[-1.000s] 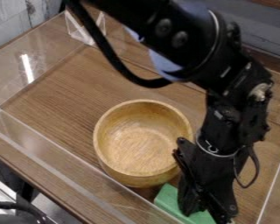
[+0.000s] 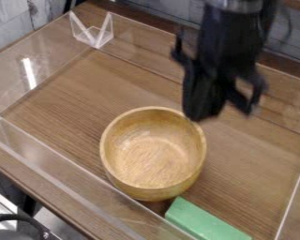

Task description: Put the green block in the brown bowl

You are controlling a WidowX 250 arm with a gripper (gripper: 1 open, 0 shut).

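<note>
The brown bowl [image 2: 150, 155] stands empty near the middle of the table. Just off its front right side lies the green block [image 2: 206, 221], flat on the surface and clear of the bowl; the bottom edge of the picture is close to it. My gripper [image 2: 217, 101] is a dark, motion-blurred shape above and behind the bowl's right side, well away from the block. The blur hides whether its fingers are apart or together.
A small clear wire-like holder [image 2: 93, 30] sits at the back left. A transparent wall [image 2: 65, 173] runs along the left front, with dark cables [image 2: 18, 225] beyond it. Table to the bowl's left and right is bare.
My gripper has risen and drawn back from over the green block to behind the bowl. More of the block now shows; it stays in place, as does the bowl.
</note>
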